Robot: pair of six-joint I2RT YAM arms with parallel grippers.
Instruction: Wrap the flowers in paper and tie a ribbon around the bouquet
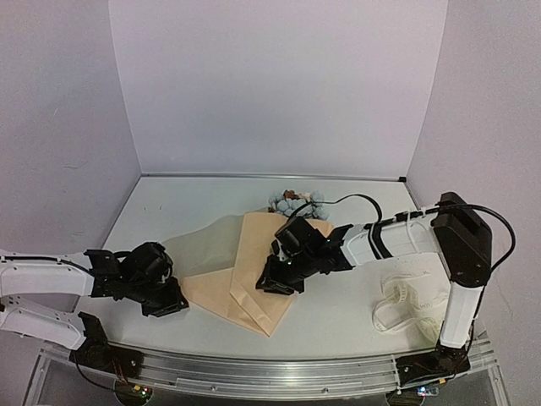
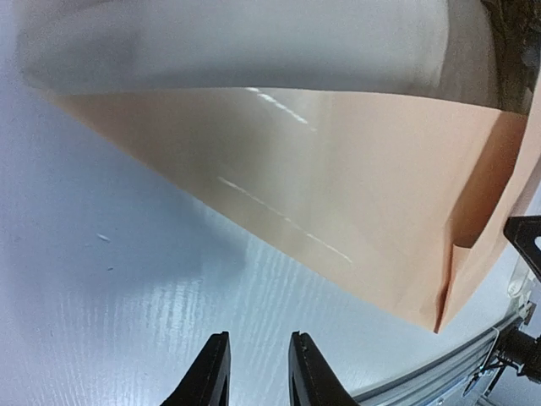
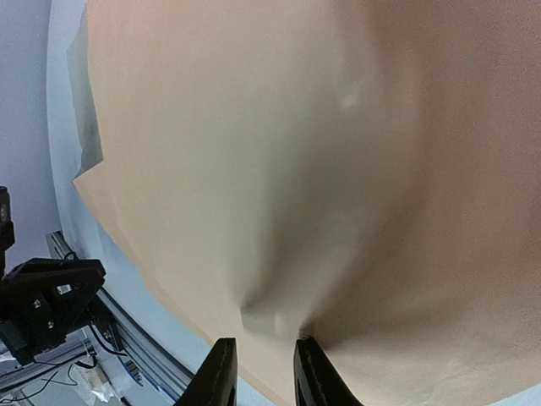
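Note:
Tan wrapping paper (image 1: pixel 222 292) lies on the table, its right part folded over toward the left. Blue-grey fake flowers (image 1: pixel 296 205) show past its far edge; their stems are hidden under the fold. My right gripper (image 1: pixel 275 286) is over the folded paper. In the right wrist view its fingers (image 3: pixel 221 372) stand apart, close above or touching the paper; which one I cannot tell. My left gripper (image 1: pixel 176 306) is just left of the paper's left part. Bare table shows between its parted fingers in the left wrist view.
A loose cream ribbon (image 1: pixel 406 306) lies in a heap at the table's right side. A greyish translucent sheet (image 1: pixel 203 245) spreads beneath the paper toward the left. A metal rail (image 1: pixel 270 372) runs along the front edge. The back left is clear.

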